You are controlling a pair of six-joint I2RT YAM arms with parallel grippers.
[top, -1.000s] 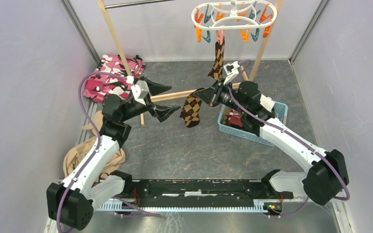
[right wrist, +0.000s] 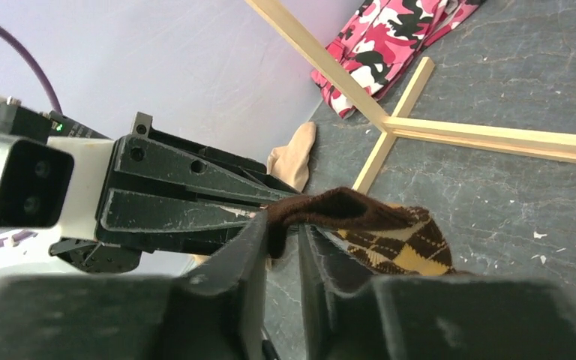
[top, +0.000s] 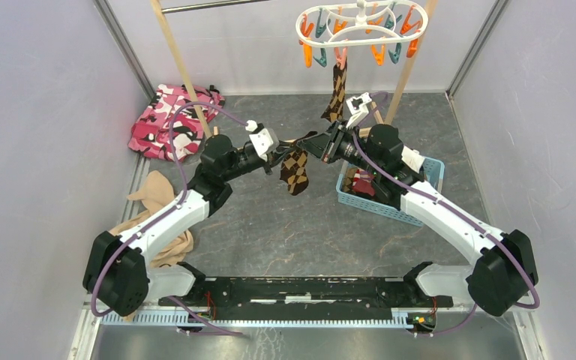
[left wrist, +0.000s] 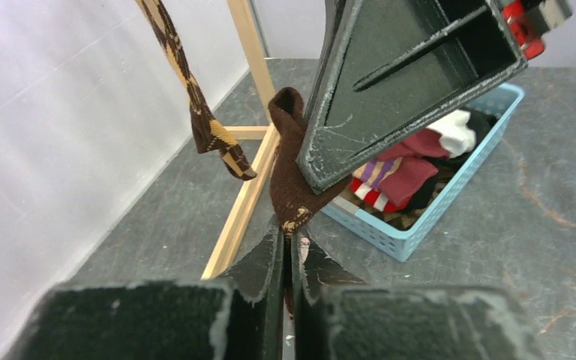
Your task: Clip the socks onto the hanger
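Note:
The brown and tan argyle sock (top: 295, 174) hangs in the air between my two arms. My left gripper is shut on the sock, whose dark brown cuff (left wrist: 294, 161) stands up above the fingers. At the cuff's other side my right gripper is slightly open; a narrow gap shows between its fingers, with the cuff edge (right wrist: 276, 234) at the tip of one of them. The white oval hanger (top: 362, 42) is above, at the back right. A matching sock (top: 337, 94) hangs from its pink clip (top: 340, 58).
Several orange and teal clips ring the hanger. A blue basket (top: 379, 210) of socks stands behind my right arm. Pink camouflage cloth (top: 169, 120) and beige cloth (top: 157, 191) lie at left. Wooden stand bars (right wrist: 495, 135) cross the floor. The middle floor is clear.
My left arm has come rightward from the left, and its wide-open gripper has shut on the sock. The right arm has stayed in place; the hanging sock has barely shifted.

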